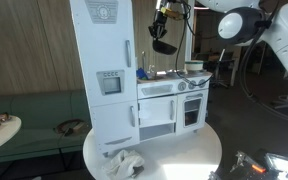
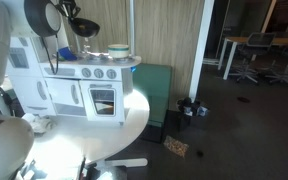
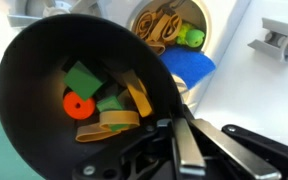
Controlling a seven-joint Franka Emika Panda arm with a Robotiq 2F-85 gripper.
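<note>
A black pan (image 1: 164, 47) hangs in the air above the white toy kitchen's counter, with my gripper (image 1: 157, 33) shut on its handle. From the other side, exterior view 2 shows the pan (image 2: 84, 27) tilted above the stove. Inside the pan (image 3: 34, 105) in the wrist view lie green blocks (image 3: 83, 79), an orange-red ring (image 3: 78, 105), a tan loop (image 3: 120, 119) and an orange strip (image 3: 137, 93). The fingers (image 3: 187, 150) meet the pan at its right side; the handle itself is mostly hidden.
Beneath the pan, a round container (image 3: 205, 12) holds brown pieces and a green one, with something blue (image 3: 189, 66) beside it. A light pot (image 1: 194, 66) stands at the counter's right. The tall white toy fridge (image 1: 108, 75) rises on the left. A crumpled white cloth (image 1: 124, 164) lies below.
</note>
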